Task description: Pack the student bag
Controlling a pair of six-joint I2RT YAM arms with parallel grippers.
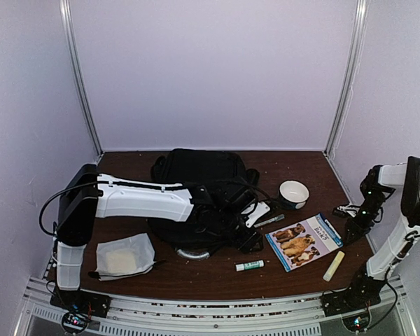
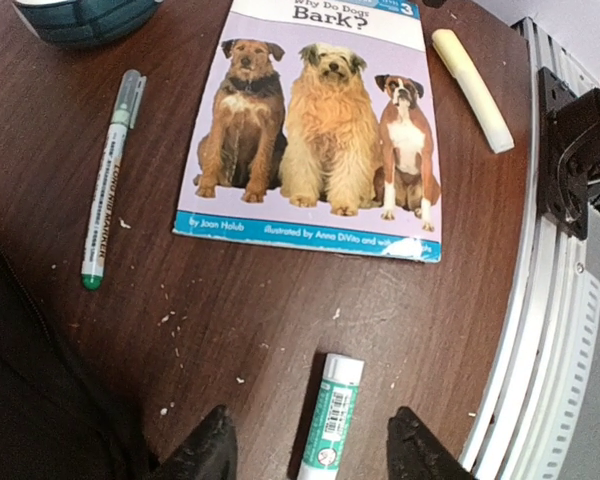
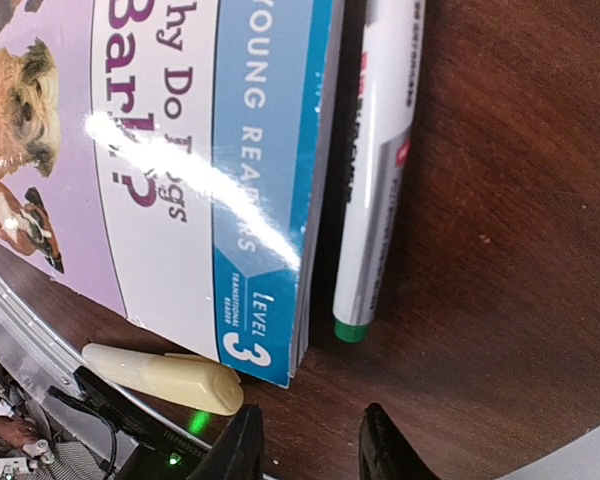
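The black student bag (image 1: 199, 166) lies on the table, partly covered by the left arm. My left gripper is open above the table, its fingers on either side of a green-and-white glue stick (image 2: 332, 415) in view but not holding it. A dog book (image 2: 315, 130) lies flat, with a green marker (image 2: 108, 190) to its left in the left wrist view. In the right wrist view, my right gripper is open and empty near the book's corner. Another green-tipped marker (image 3: 378, 190) lies along the book's edge, close to a yellow stick-shaped item (image 3: 165, 376).
Behind the book stands a dark bowl (image 1: 294, 194) with a white inside. A whitish pouch (image 1: 122, 257) lies at the front left. Bare tabletop (image 1: 189, 283) shows along the front, and walls close in the back and sides.
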